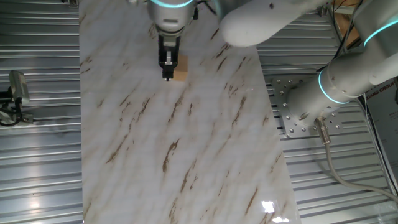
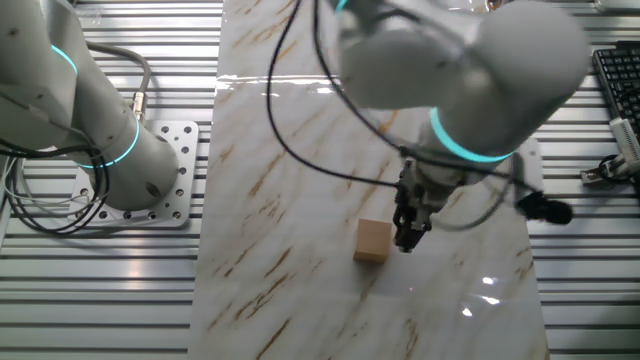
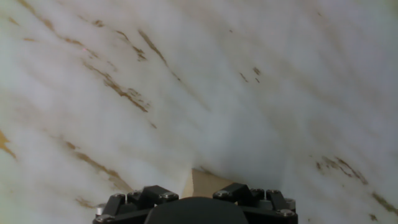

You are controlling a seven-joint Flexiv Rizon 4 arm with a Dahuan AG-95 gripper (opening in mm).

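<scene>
A small tan block [image 1: 181, 69] rests on the marble-patterned table top. My gripper [image 1: 168, 78] points downward just to its left in exterior view 1, partly covering it. From exterior view 2, the block [image 2: 373, 241] stands clear to the left of the gripper [image 2: 405, 245], with a narrow strip of table between them. Looking from the wrist, the black fingers of the gripper are apart. A corner of the block [image 3: 206, 182] shows between and beyond them, and its lower part is hidden by the gripper body. Nothing is held.
The marble table [image 1: 130, 162] is otherwise bare, with wide free room toward the front in exterior view 1. Ribbed metal panels [image 1: 40, 162] flank it. A black cable [image 2: 290, 145] loops beside the arm, whose base [image 2: 150, 180] is bolted beside the table.
</scene>
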